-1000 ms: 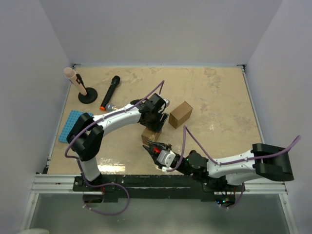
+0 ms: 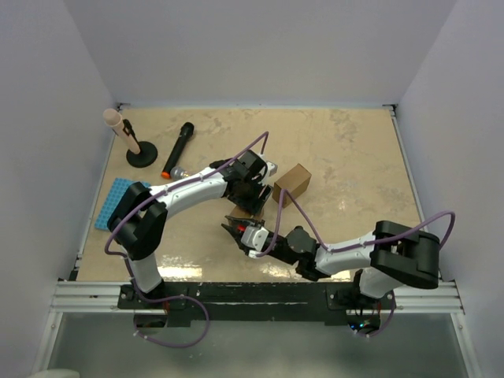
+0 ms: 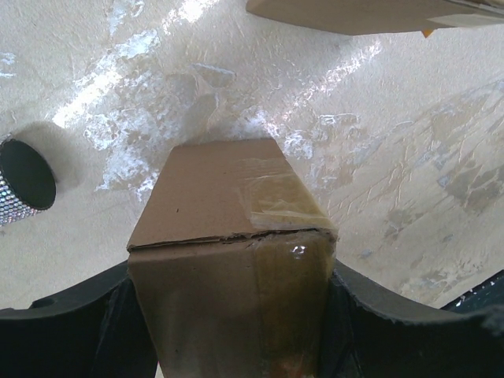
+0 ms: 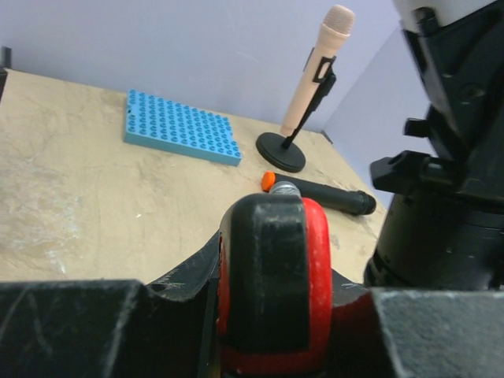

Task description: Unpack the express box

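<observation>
A small cardboard box (image 3: 220,197) with tape is held by my left gripper, which is shut on it over the middle of the table. My right gripper is shut on a black and red box cutter (image 4: 264,268); in the top view it sits just below the box and the left gripper (image 2: 250,197), its tip close to them. The box is mostly hidden from above by the arms.
A second cardboard box (image 2: 293,183) lies to the right. At the left are a blue perforated block (image 4: 177,126), a microphone on a stand (image 4: 311,83) and a dark microphone (image 4: 323,197). The table's back and right are otherwise clear.
My right arm has moved up and left, bringing the red-black tool toward the held box. The left arm is almost unchanged.
</observation>
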